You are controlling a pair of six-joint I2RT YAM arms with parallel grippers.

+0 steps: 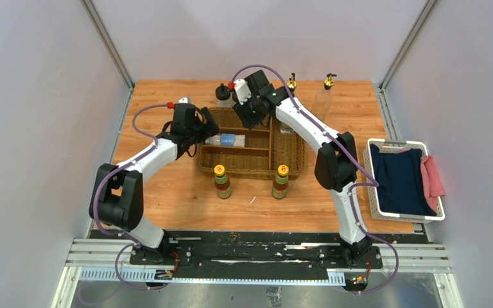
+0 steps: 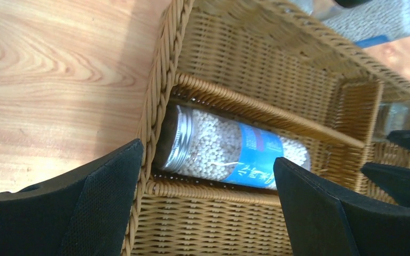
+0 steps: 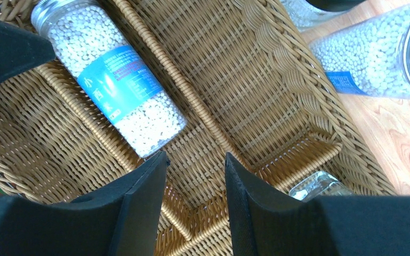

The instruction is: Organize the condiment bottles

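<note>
The wicker organizer (image 1: 237, 168) holds a blue-labelled bottle of white beads (image 2: 251, 154) lying in its middle compartment, and a glass jar (image 3: 320, 188) in the right one. My left gripper is open over the organizer's left end, nothing between its fingers. My right gripper is partly open over the organizer's back part, above an empty stretch, fingers apart. Behind the organizer are another bead bottle (image 3: 363, 58) and a black-topped bottle (image 1: 223, 94). Two yellow-capped bottles (image 1: 223, 183) stand in front of it.
Gold-pump bottles (image 1: 322, 99) stand at the back right. A white basket (image 1: 379, 210) with dark and pink cloths is at the right. The table's left side and front are mostly clear. Both grippers are close together over the organizer.
</note>
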